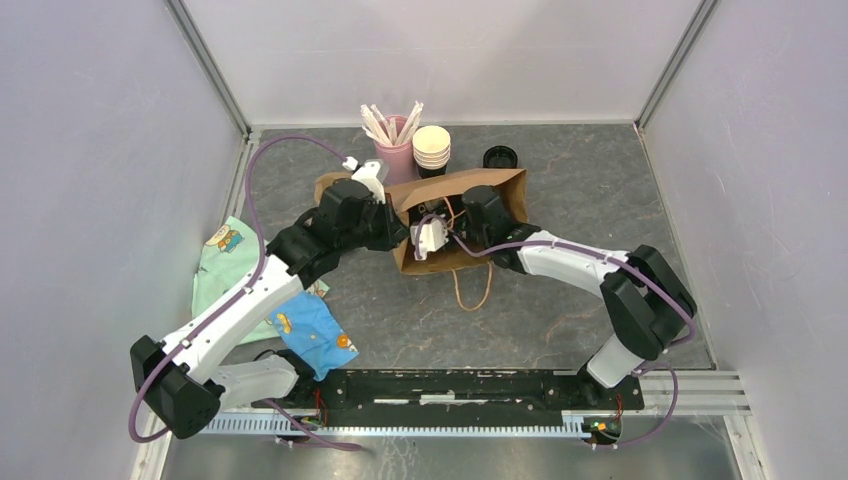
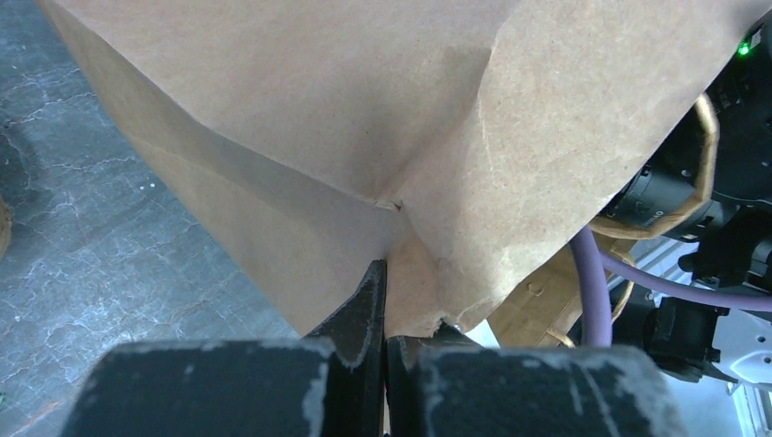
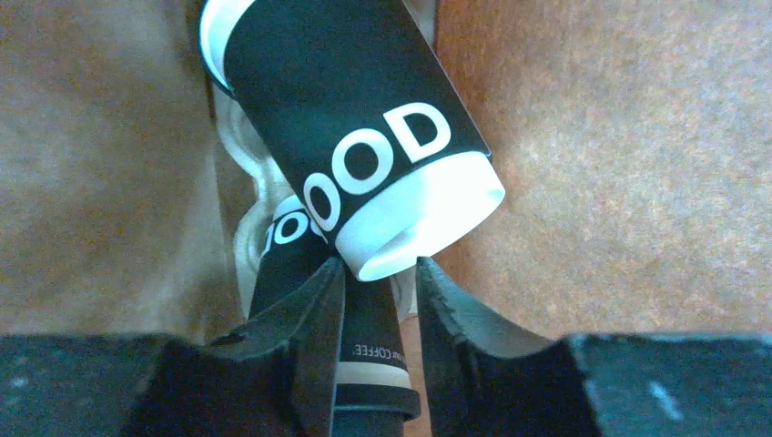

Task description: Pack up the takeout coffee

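Observation:
A brown paper bag lies open at the table's centre. My left gripper is shut on its edge; in the left wrist view crumpled paper meets the fingertips. My right gripper is inside the bag, part open around the white rim of a dark coffee cup; whether it touches the cup I cannot tell. A second cup lies below it on a pale moulded carrier, beside it in the bag.
Behind the bag stand a pink straw holder, stacked cups and a black lid. Cloths lie at the left. The table's right side is clear.

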